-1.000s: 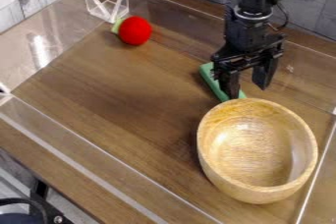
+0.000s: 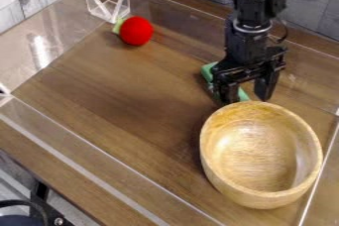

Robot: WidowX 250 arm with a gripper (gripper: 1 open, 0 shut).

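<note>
My black gripper (image 2: pixel 245 83) hangs down at the right of the table, its fingers over a green object (image 2: pixel 213 72) that lies just behind a large wooden bowl (image 2: pixel 259 170). The dark fingers overlap the green object, and whether they are open or shut on it cannot be told.
A red ball (image 2: pixel 137 31) with something green beside it sits at the back left, near a clear plastic stand. The middle and left of the wooden table (image 2: pixel 106 101) are otherwise clear. A wall runs behind the table.
The gripper has shifted slightly and sits a little lower over the green object than a second ago. The bowl has shifted slightly toward the front right; the red ball has not moved.
</note>
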